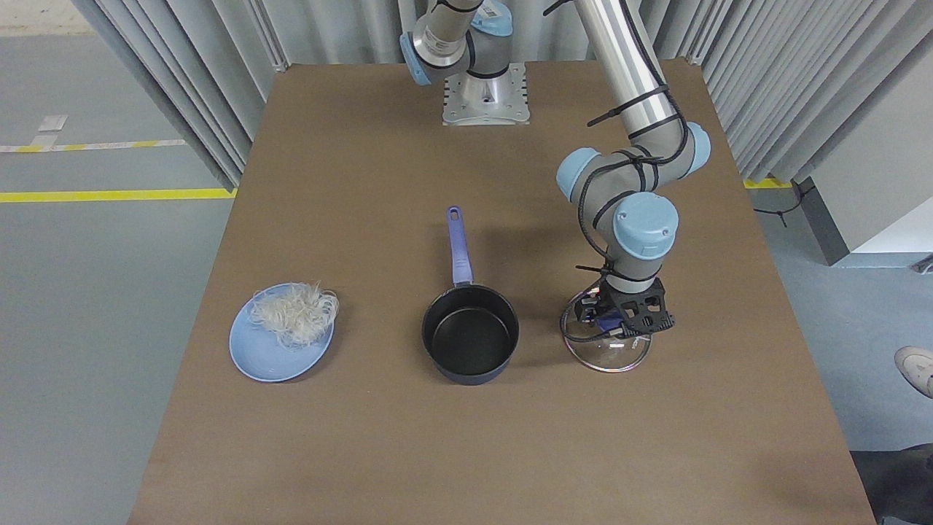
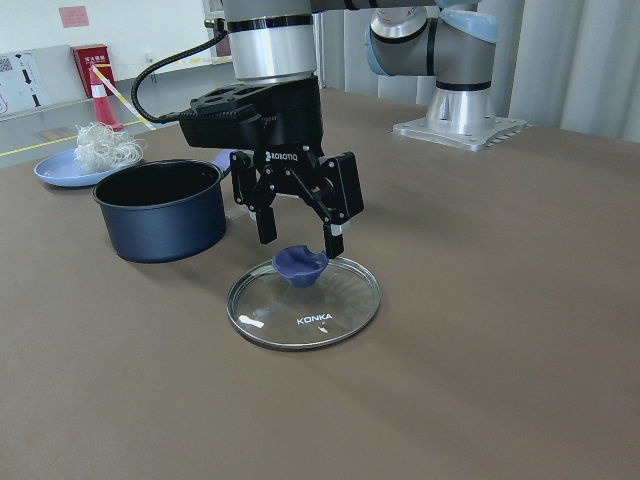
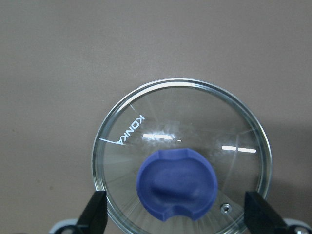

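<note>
A glass lid (image 3: 122, 161) marked KONKA lies on the table with a blue knob (image 3: 176, 181) at its centre; the front view shows it at the right of a dark pot (image 1: 469, 337) with a blue handle (image 1: 459, 248). My gripper (image 2: 299, 237) is open just above the knob, with nothing between its fingers. In the wrist view its fingers (image 3: 95, 214) stand apart on either side of the knob at the lower edge.
A blue plate (image 1: 262, 359) with a pile of white strands (image 1: 297, 310) lies left of the pot. My arm's base (image 1: 485, 105) stands at the back edge. The table (image 1: 472, 446) is clear in front.
</note>
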